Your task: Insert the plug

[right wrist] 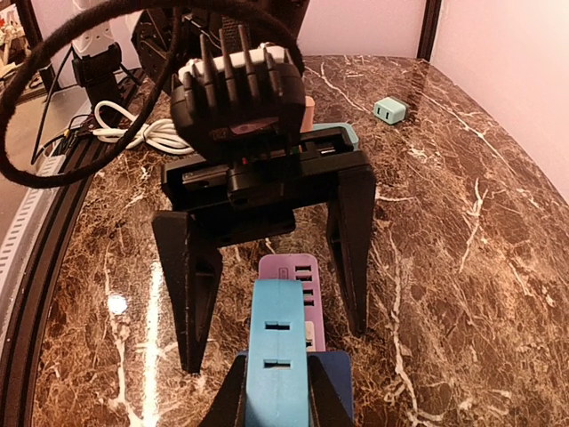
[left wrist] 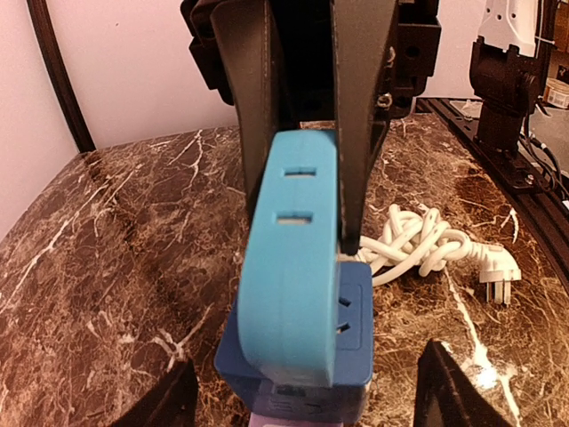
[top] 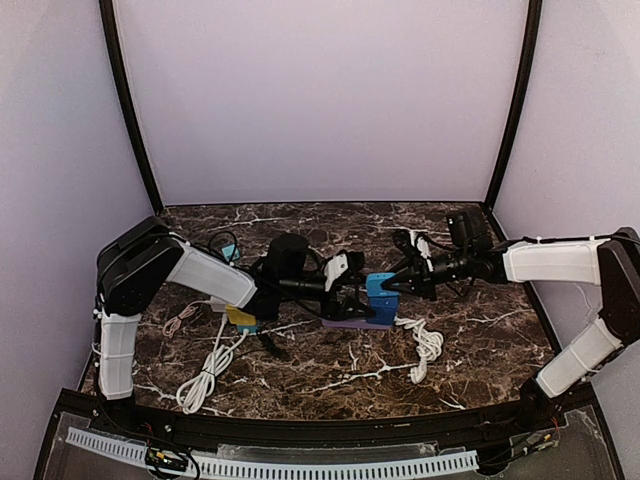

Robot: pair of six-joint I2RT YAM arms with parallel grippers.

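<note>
A light blue plug block (left wrist: 289, 267) with two slots in its face stands over the dark blue socket block (left wrist: 356, 307). My right gripper is shut on it, one finger on each side. Whether its prongs are in a socket is hidden. The dark blue block adjoins the pink power strip (right wrist: 313, 276), which lies on the table. My left gripper stands open over the strip, its fingers (right wrist: 354, 267) well apart and clear of the plug block. In the top view both grippers are near the light blue plug block (top: 380, 284).
A coiled white cord (top: 425, 345) lies right of the strip, another white cord (top: 208, 375) at the front left. A small pale blue cube (right wrist: 389, 110) and a yellow piece (top: 240, 316) sit on the left side. The front middle of the table is clear.
</note>
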